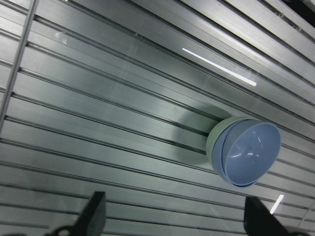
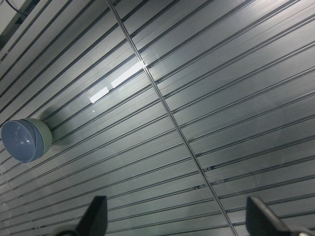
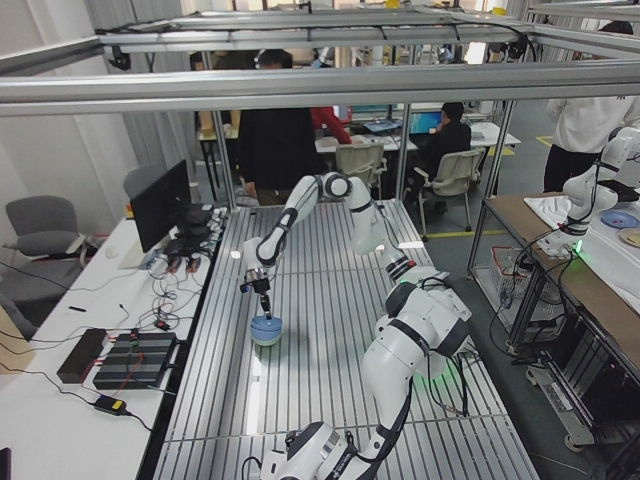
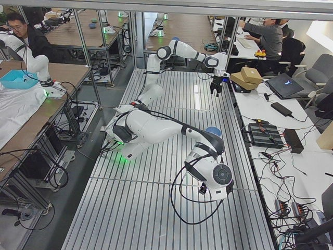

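Observation:
Nested bowls, blue inside pale green, stand upright on the slatted metal table (image 3: 330, 400), also visible in the right wrist view (image 2: 24, 140). My left gripper is open over bare slats, with the bowls ahead and to its right. My right gripper is open over bare slats, with the bowls off to its upper left. In the camera left view the far arm's gripper hangs behind the blue bowl (image 3: 266, 325), not touching it.
A white desk (image 3: 40, 440) with electronics and cables borders the table on one side. A neighbouring table (image 3: 620, 300) with another robot stands across a floor gap. Most of the slatted surface is clear, apart from the arms' bases.

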